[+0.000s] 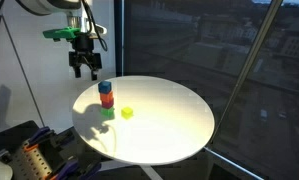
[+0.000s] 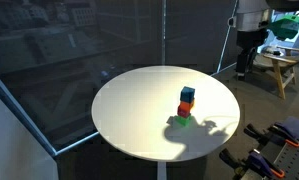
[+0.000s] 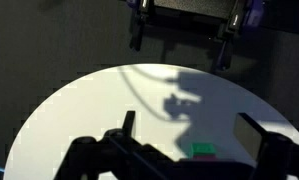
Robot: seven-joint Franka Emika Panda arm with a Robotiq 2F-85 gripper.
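On the round white table a stack of coloured blocks stands upright: a blue block (image 1: 106,86) on top, orange and red blocks (image 1: 107,100) below it, and a green block (image 1: 108,113) at the base. Exterior view 2 shows the same order, from the blue block (image 2: 188,92) down to the green block (image 2: 184,121). A yellow block (image 1: 127,113) lies apart, beside the stack. My gripper (image 1: 86,73) is open and empty, raised near the table's edge, away from the stack. In the wrist view, the green block (image 3: 202,149) shows beyond the fingers; much of the stack is hidden.
The white table (image 1: 174,120) is bare over most of its surface. Its rim (image 2: 99,120) is curved, with dark floor around it. The robot's dark base frame (image 1: 34,155) stands close to the table edge.
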